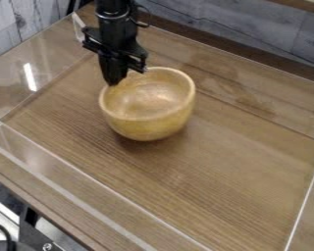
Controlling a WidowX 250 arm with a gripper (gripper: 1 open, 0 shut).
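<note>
A large tan bowl (153, 108) sits in the upper middle of the wooden table (212, 186). My black gripper (114, 76) is at the bowl's upper left rim, its tip reaching down to the rim. It looks shut; whether the thin rim is between its fingers is too small to tell.
The right and front of the table are clear. Walls or raised edges border the back and left. A dark cable or part lies off the table at the lower left.
</note>
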